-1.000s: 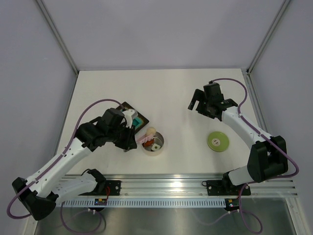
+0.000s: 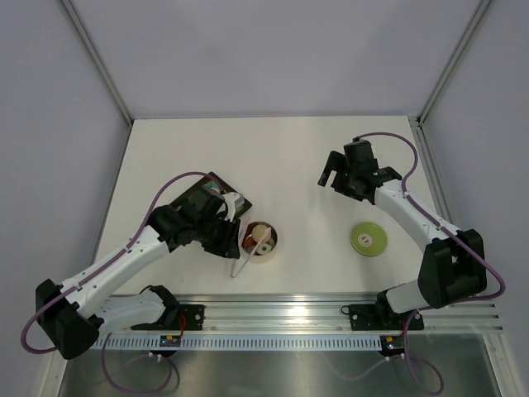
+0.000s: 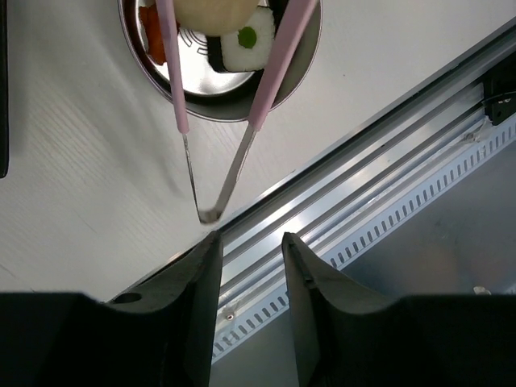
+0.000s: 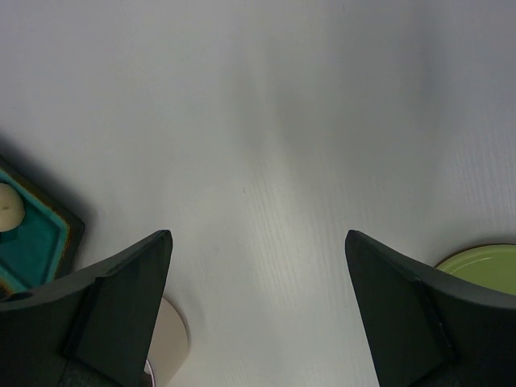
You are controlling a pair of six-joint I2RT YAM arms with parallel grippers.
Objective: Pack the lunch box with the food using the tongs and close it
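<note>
A round steel lunch box (image 2: pixel 270 241) holds a round bun (image 3: pixel 211 12), a rice piece with a green centre (image 3: pixel 246 52) and an orange-red piece (image 3: pixel 153 34). Pink-handled metal tongs (image 3: pixel 274 66) lie across it, spread open, their bend just beyond the fingertips of my left gripper in the left wrist view. That gripper stands apart with nothing visible between its fingers. My right gripper is open and empty, high at the right of the table (image 2: pixel 297 157).
A dark tray (image 2: pixel 241 195) with teal compartments (image 4: pixel 32 238) lies behind the left arm. A green disc (image 2: pixel 368 248) lies at the right. The back and middle of the table are clear. The front rail runs close below the box.
The tongs, closed together over the box earlier, are now spread apart with the bun lower in the box. The left arm has moved slightly toward the front and right since a second ago.
</note>
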